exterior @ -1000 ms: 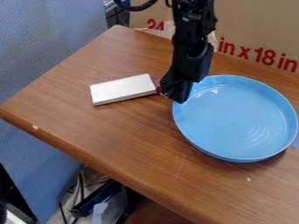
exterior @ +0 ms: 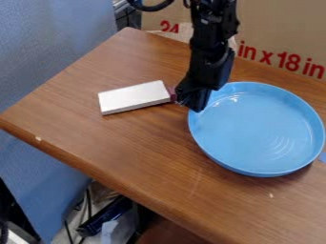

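Note:
A black robot gripper (exterior: 193, 95) hangs down over the table, its tip low beside the left rim of a blue plate (exterior: 257, 129). A white rectangular block (exterior: 132, 96) lies flat on the wooden table, its right end, with a dark reddish part, right by the gripper tip. The fingers are dark and small in view, so I cannot tell whether they are open, shut or holding that end.
The wooden table (exterior: 90, 67) has clear room at the back left and in the front. A cardboard box (exterior: 280, 38) stands behind it. A blue-grey surface and some cables lie beyond the left edge.

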